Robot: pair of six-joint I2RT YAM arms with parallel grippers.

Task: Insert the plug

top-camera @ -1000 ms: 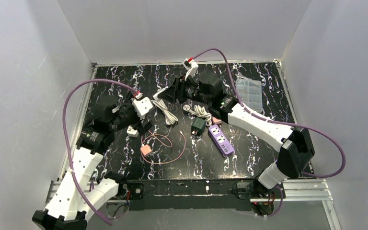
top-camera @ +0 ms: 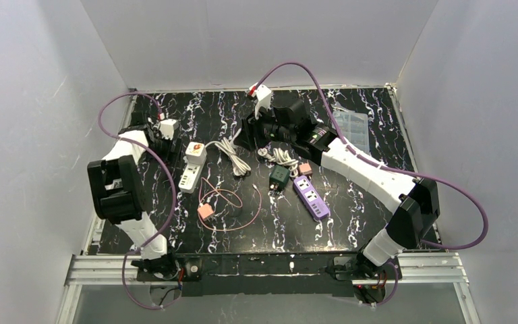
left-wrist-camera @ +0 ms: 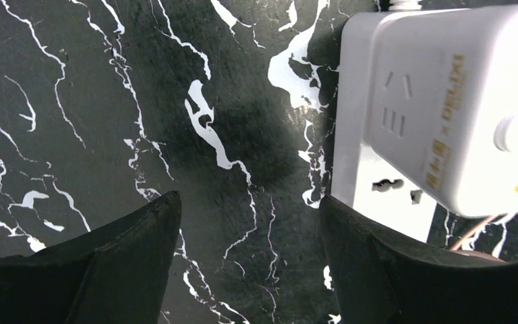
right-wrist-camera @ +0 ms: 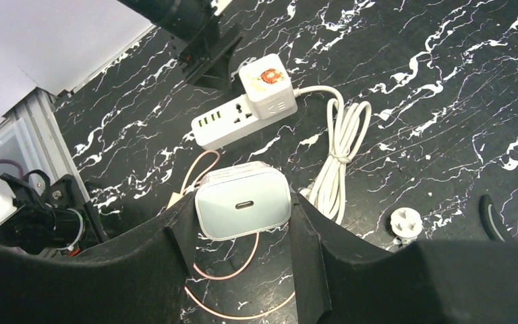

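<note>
A white power strip (top-camera: 190, 177) lies left of centre with a white cube adapter (top-camera: 195, 151) (left-wrist-camera: 452, 108) (right-wrist-camera: 265, 88) on one end. My left gripper (top-camera: 170, 148) is just left of it, fingers apart over bare table with nothing between them. My right gripper (top-camera: 249, 131) is shut on a white charger (right-wrist-camera: 243, 199) with an oval port facing the wrist camera, held above the table right of the strip.
A coiled white cable (top-camera: 233, 158), pink cable with adapter (top-camera: 206, 210), green adapter (top-camera: 279, 177), purple strip (top-camera: 310, 198) and clear box (top-camera: 351, 131) lie around the middle and right. The near left table is bare.
My left arm has swung left and back from over the power strip, uncovering it. My right gripper moved slightly right with the charger.
</note>
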